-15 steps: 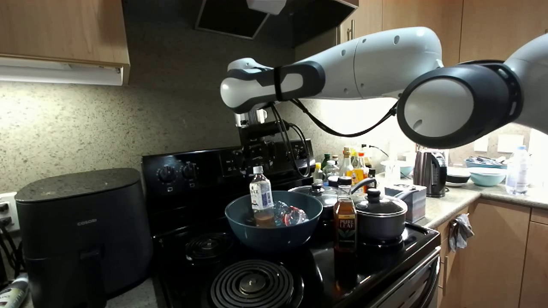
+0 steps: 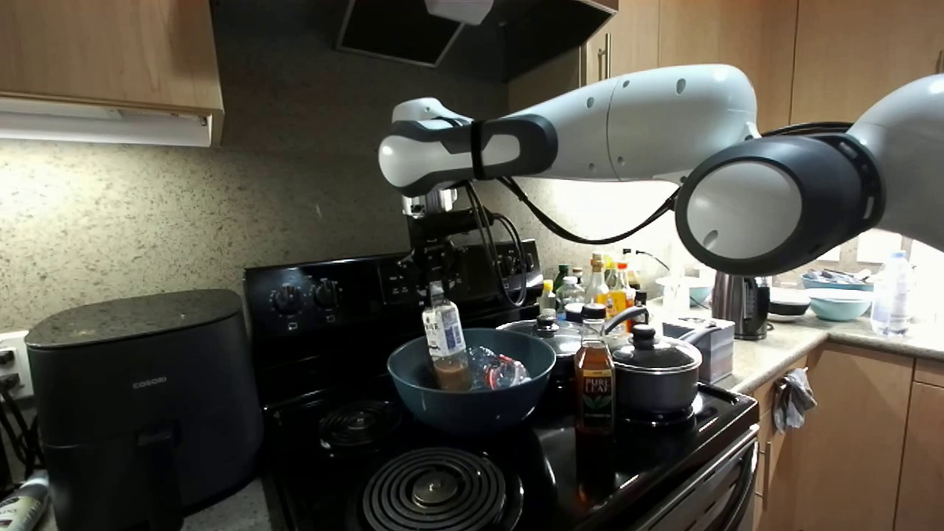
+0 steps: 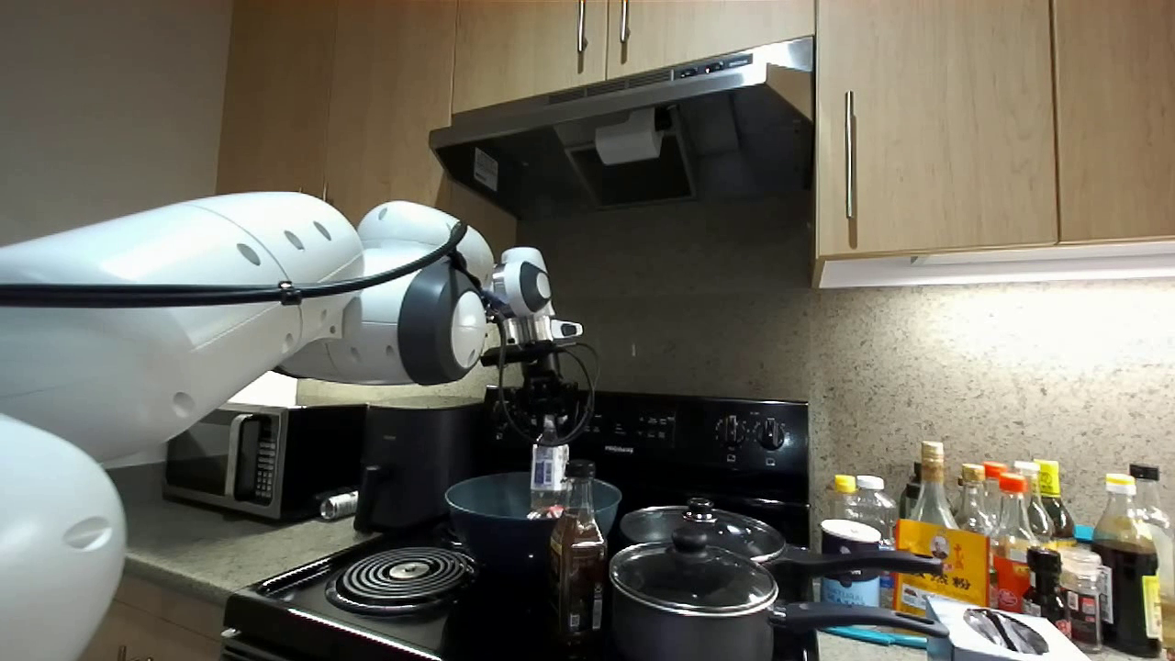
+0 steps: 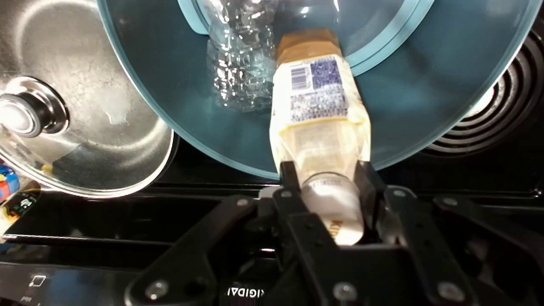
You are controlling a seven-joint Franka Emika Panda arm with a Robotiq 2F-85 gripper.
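A clear bottle with a white cap and label (image 2: 445,329) leans inside the blue-green bowl (image 2: 473,403), a little brownish liquid at its base. My gripper is shut on this bottle just under its cap, one finger on each side of the neck. In the wrist view the bottle's label (image 4: 318,89) with its barcode faces up, and its base rests toward the middle of the bowl. Beside it in the bowl lies a crumpled clear plastic bottle (image 4: 242,71). From exterior view 2, the bowl's rim (image 3: 468,496) partly hides the lower bottle.
A Pure Leaf tea bottle (image 2: 594,380) stands on the stove in front of the bowl. Lidded pots (image 2: 655,372) sit at the right, an air fryer (image 2: 146,389) at the left. Behind the bowl is the stove's control panel (image 2: 354,292). The front-left burner (image 2: 434,488) is bare.
The gripper has come down slightly around the bottle's neck and closed on it. The bottle now tilts a bit more, its top shifted left in exterior view 1.
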